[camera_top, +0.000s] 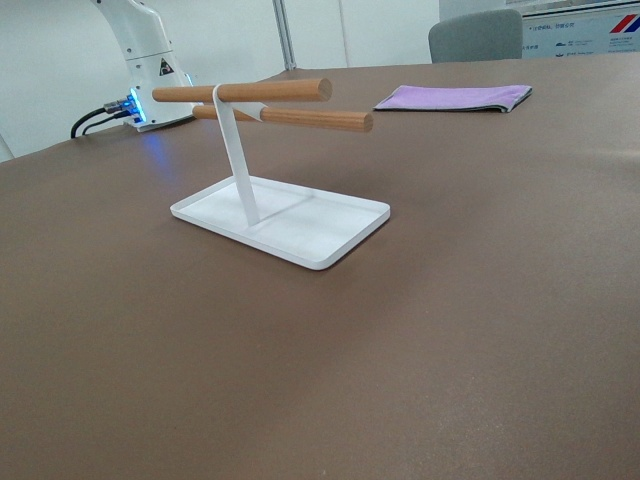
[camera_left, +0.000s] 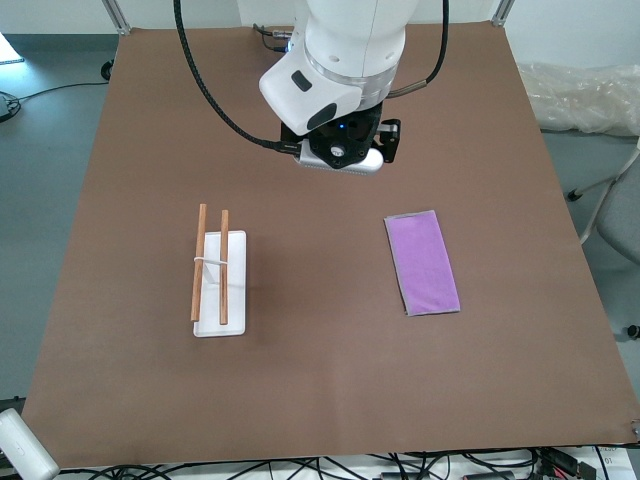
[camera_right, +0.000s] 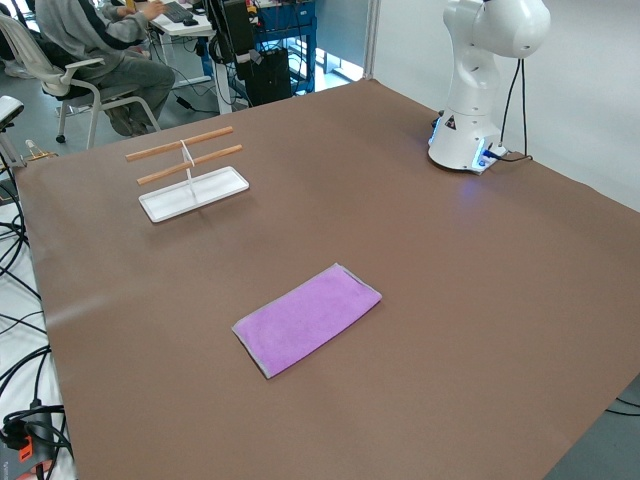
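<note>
A folded purple cloth with a grey edge (camera_left: 422, 262) lies flat on the brown table, also seen in the top view (camera_top: 452, 98) and the right view (camera_right: 306, 318). A white stand with two wooden bars and a rectangular tray base (camera_left: 235, 284) stands to the cloth's left in the left view; its tray (camera_top: 300, 230) is empty. The gripper (camera_left: 356, 152) hangs at the end of the arm near the back centre in the left view, above and apart from both things; its fingers are not clearly visible, so its state cannot be told.
The brown table (camera_left: 330, 390) is otherwise clear around the stand and cloth. Cables and equipment run along one edge (camera_right: 25, 430). A chair and a seated person are beyond the table in the right view.
</note>
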